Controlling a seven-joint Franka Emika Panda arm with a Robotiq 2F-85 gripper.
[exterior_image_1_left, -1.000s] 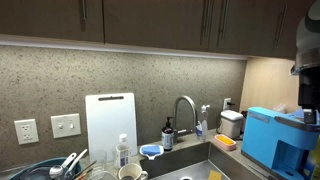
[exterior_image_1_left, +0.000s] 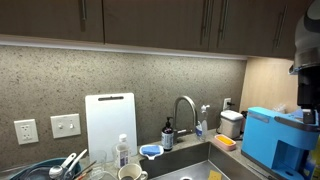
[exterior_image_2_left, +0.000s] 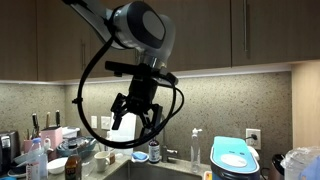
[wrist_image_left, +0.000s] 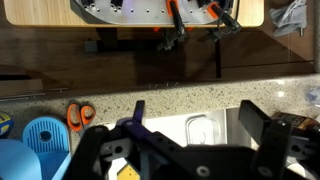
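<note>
My gripper stands open in the wrist view, its two dark fingers (wrist_image_left: 132, 130) wide apart with nothing held between them. Below it are the counter edge (wrist_image_left: 170, 103) and the metal sink (wrist_image_left: 175, 128). Orange-handled scissors (wrist_image_left: 80, 115) lie left of the fingers, beside a light blue object (wrist_image_left: 46, 135). In exterior view 2 the arm (exterior_image_2_left: 140, 45) reaches in high over the counter, pointing down. Only part of the arm (exterior_image_1_left: 308, 60) shows at the right edge of exterior view 1.
A yellow sponge (exterior_image_1_left: 214, 175) is in the sink. Around it stand a faucet (exterior_image_1_left: 180, 105), a soap bottle (exterior_image_1_left: 167, 132), a blue bin (exterior_image_1_left: 275, 140) and a white mug (exterior_image_1_left: 131, 172). Dishes crowd the left counter. A wooden surface (wrist_image_left: 50, 40) lies across the wrist view's top.
</note>
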